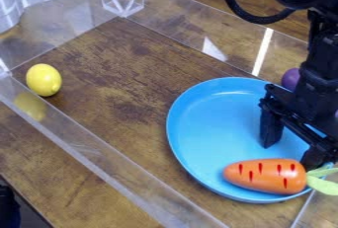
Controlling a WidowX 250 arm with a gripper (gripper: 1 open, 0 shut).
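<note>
My black gripper point(294, 133) hangs over the right side of a blue plate point(199, 133), its fingers open and low, just above a toy carrot point(264, 174). The orange carrot with dark stripes and pale green top lies on the front of the plate, pointing left. Whether anything touches it is unclear.
A yellow lemon point(43, 79) lies at the left by a clear plastic wall. A purple object point(290, 78) is partly hidden behind my arm. The wooden surface point(113, 69) left of the plate is bare except for the lemon, bounded by transparent walls.
</note>
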